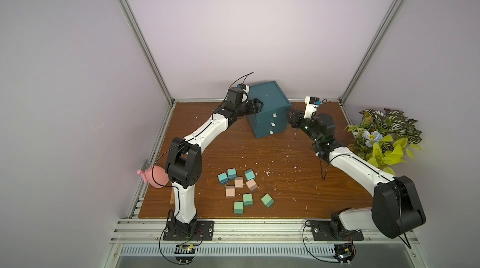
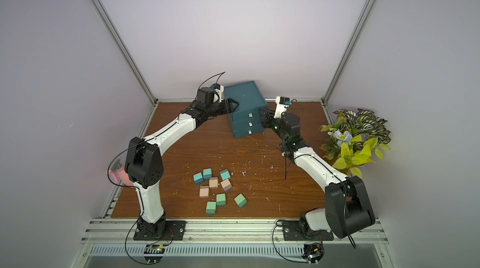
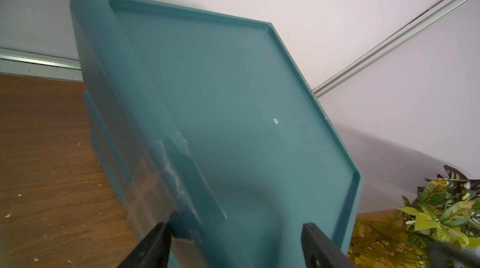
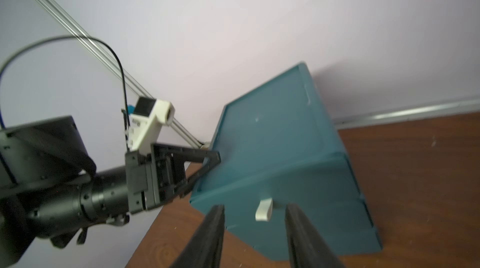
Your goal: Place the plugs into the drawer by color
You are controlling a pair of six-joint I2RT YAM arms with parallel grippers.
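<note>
A teal three-drawer box point(image 1: 267, 95) stands at the back of the table, drawers closed, turned at an angle. My left gripper point(image 1: 256, 106) is at its top left front edge, the fingers parted around that edge in the left wrist view. My right gripper is open, just in front of the box's right side, with nothing seen between its fingers. Small cube plugs in teal point(image 1: 223, 178), pink point(image 1: 239, 182) and green point(image 1: 267, 200) lie loose at the front middle of the table.
A plant point(image 1: 385, 138) stands at the right edge, a pink object point(image 1: 158, 175) at the left edge. The table's middle, between box and plugs, is clear apart from small specks.
</note>
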